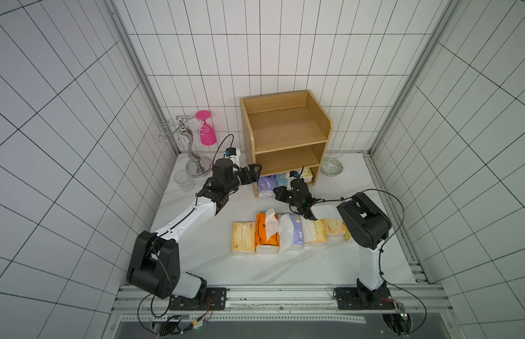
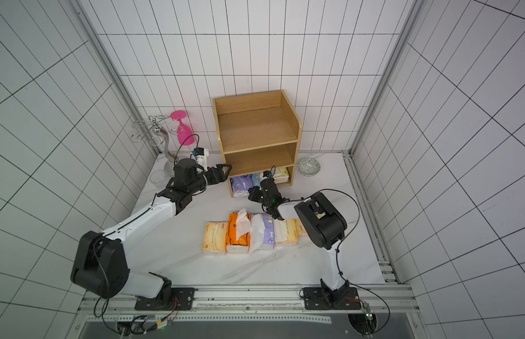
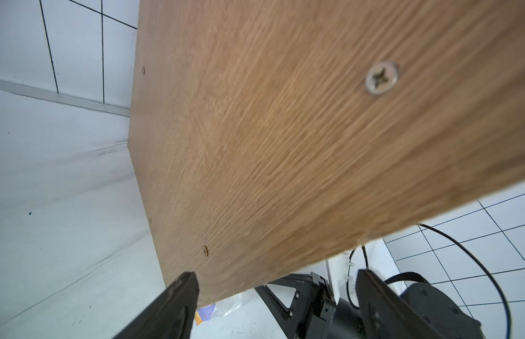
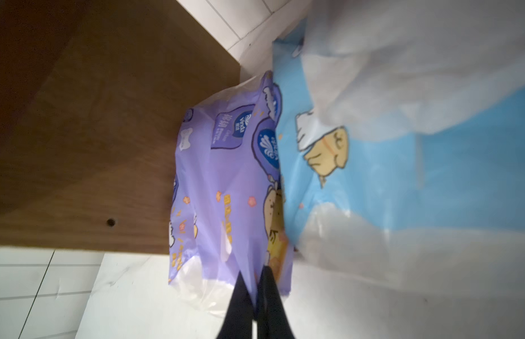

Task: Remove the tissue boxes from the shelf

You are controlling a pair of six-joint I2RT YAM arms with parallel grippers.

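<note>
In the right wrist view my right gripper is shut on the front edge of a purple tissue pack (image 4: 217,169), pinching its wrapping into a fold. That pack stands on the bottom level of the wooden shelf (image 1: 288,128), close to its left side wall. Touching it on the right is a blue tissue pack (image 4: 375,180). A further yellow-and-white pack (image 1: 306,174) shows at the right of the same level. My left gripper is open beside the shelf's outer left side, with nothing between its fingers.
A row of tissue packs lies on the table in front, among them an orange pack (image 1: 267,232) and a yellow pack (image 1: 243,237). A glass (image 1: 184,180) and a metal rack (image 1: 198,165) with a pink goblet (image 1: 207,134) stand left; a patterned bowl (image 1: 331,166) stands right.
</note>
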